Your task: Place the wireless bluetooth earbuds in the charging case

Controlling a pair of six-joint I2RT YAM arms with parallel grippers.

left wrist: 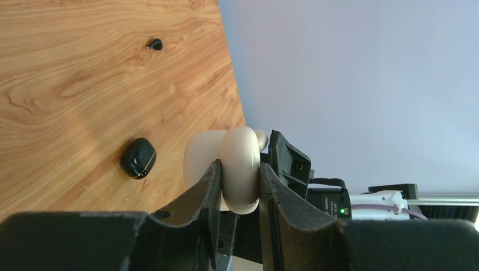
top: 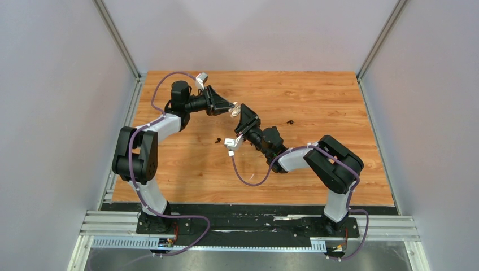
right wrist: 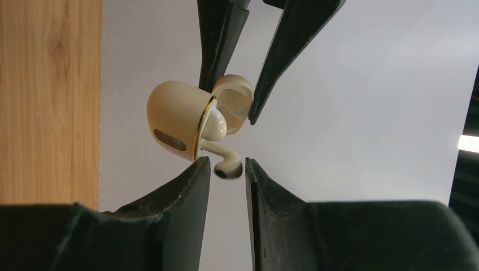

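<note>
A white charging case (right wrist: 175, 116), lid (right wrist: 233, 99) raised, is held in the air by my left gripper, shut on its lid end. A white earbud (right wrist: 229, 165) is at the case's opening, its curved end sticking out; a second white rounded piece (right wrist: 213, 125) shows in the opening. My right gripper is part open, a fingertip either side of the protruding end; contact is unclear. In the top view both grippers meet near the table's middle.
Small dark objects lie on the wooden table (top: 316, 96): one (top: 290, 121) right of the grippers, another (top: 218, 140) below them, and a larger one (left wrist: 138, 158). The back and right of the table are mostly clear.
</note>
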